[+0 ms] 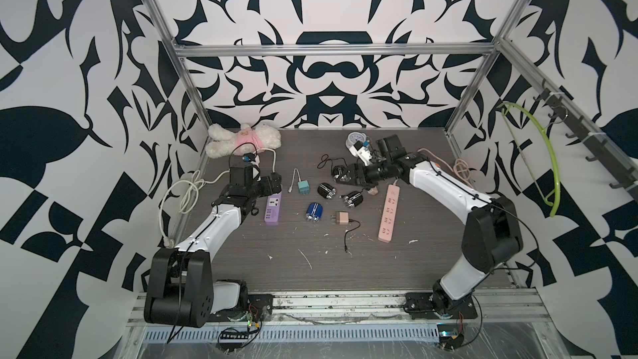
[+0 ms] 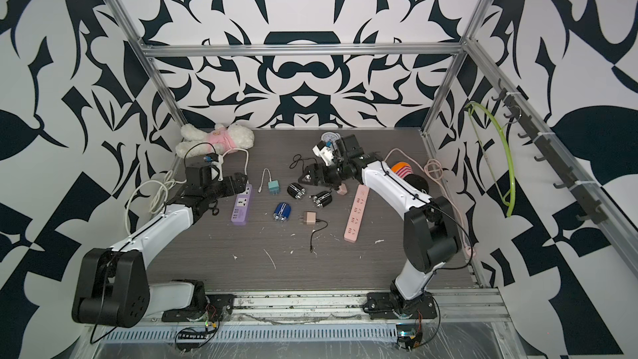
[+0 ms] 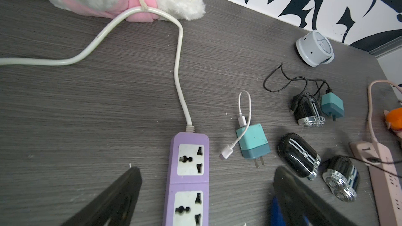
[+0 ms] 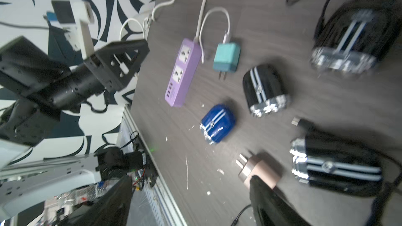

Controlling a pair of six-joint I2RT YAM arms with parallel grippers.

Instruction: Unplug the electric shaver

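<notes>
Black shaver with a silver head lies beside the pink power strip. Close by it, apart from its body, is the bare end of a black cord running off to the right. Two more black shavers, a near-middle one and a far one, and a blue shaver lie around. My right gripper is over the far shaver in the top left view, its fingers apart and empty. My left gripper stands open above the purple power strip, holding nothing.
A teal adapter with a white cable and a pink adapter with a black cable lie between the strips. At the back are a white plush toy and a white dial. The front table area is mostly clear.
</notes>
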